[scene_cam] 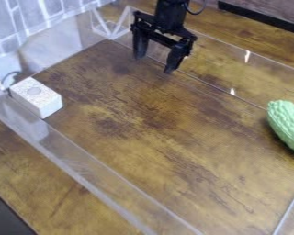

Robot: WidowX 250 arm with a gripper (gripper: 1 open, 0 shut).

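Observation:
A black gripper (157,57) hangs at the upper middle of the camera view, above the back of the wooden floor inside a clear-walled tray. Its two fingers are spread apart, with nothing visible between them. A white rectangular block (36,97) lies at the left, by the tray's wall. A green, bumpy, elongated object (287,124), like a bitter melon, lies at the right edge, partly out of view.
The tray's clear walls (95,170) border the wooden surface (156,138), whose middle is clear. A pale, crumpled-looking transparent material (27,27) fills the top left corner.

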